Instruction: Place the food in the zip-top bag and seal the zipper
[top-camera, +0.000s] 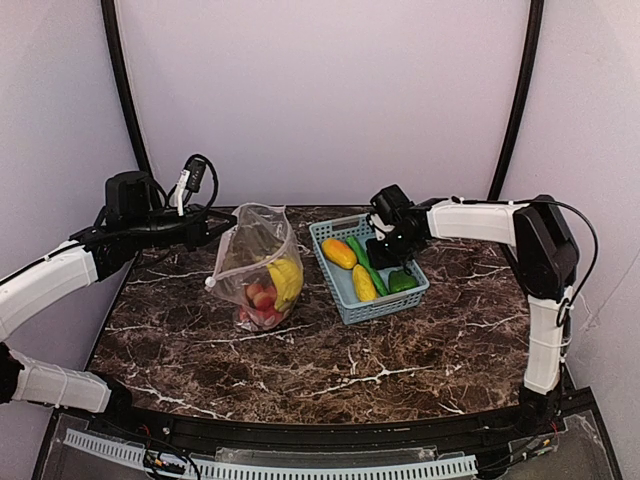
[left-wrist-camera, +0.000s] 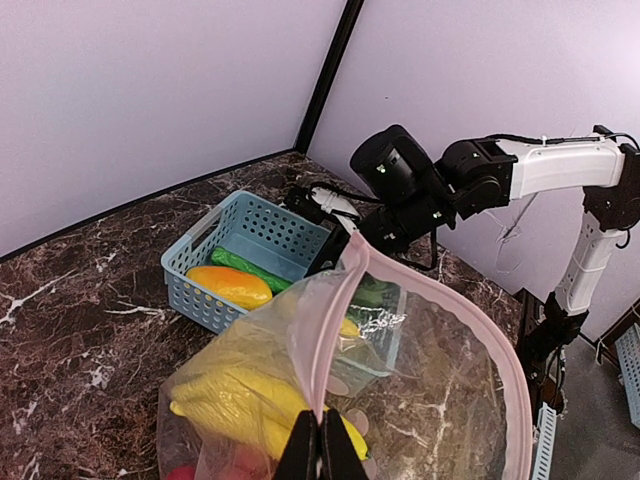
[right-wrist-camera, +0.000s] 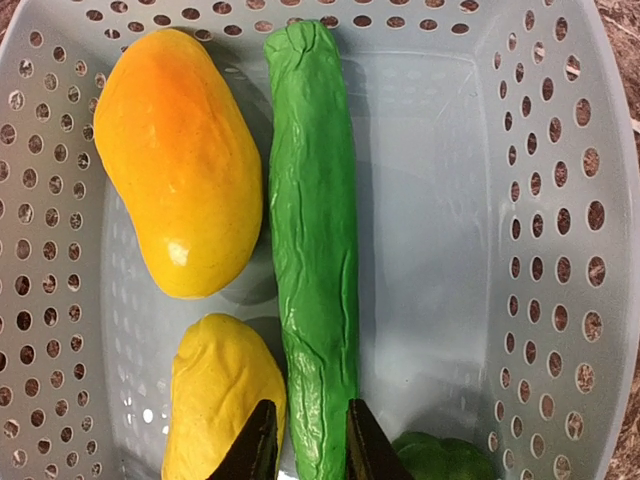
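The clear zip top bag (top-camera: 258, 240) stands on the table with its mouth spread, holding yellow bananas (top-camera: 286, 280) and reddish fruit (top-camera: 262, 298). At its rim my left gripper is shut on the pinkish zipper edge. In the blue basket (top-camera: 372, 312) lie a long green cucumber (right-wrist-camera: 315, 220), an orange-yellow mango (right-wrist-camera: 185, 160), a smaller yellow fruit (right-wrist-camera: 225, 400) and a green pepper-like piece (right-wrist-camera: 445, 458). My right gripper is partly open low in the basket, its fingertips on either side of the cucumber's near end; I cannot tell whether they touch it.
Perforated basket walls (right-wrist-camera: 560, 250) surround the right gripper. A narrow strip of table separates the bag from the basket. The dark marbled table (top-camera: 300, 375) is clear in front of both.
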